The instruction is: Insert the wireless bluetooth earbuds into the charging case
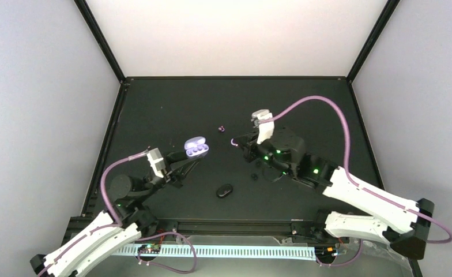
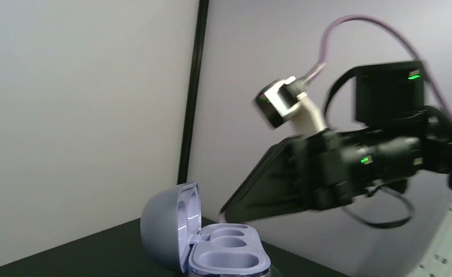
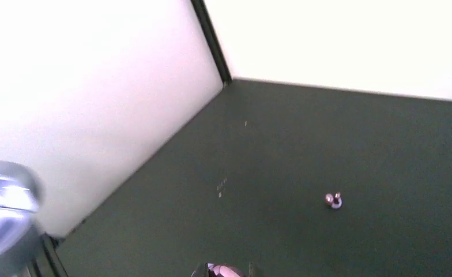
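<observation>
Over the left part of the table, my left gripper [image 1: 192,159] is shut on the lilac charging case [image 1: 197,151]. The case's lid stands open, and in the left wrist view its empty slots [image 2: 229,259] face up. To the right of the case, apart from it, my right gripper [image 1: 238,142] is shut on a small pinkish earbud [image 3: 226,271], whose curved end pokes out past the fingertips toward the case. Only part of this earbud shows at the right wrist view's bottom edge. The other earbud [image 3: 334,200] lies on the table, behind and between the grippers.
A small black oval object [image 1: 224,190] lies on the table in front of the grippers. The back of the black table [image 1: 235,98] is clear, with walls around it.
</observation>
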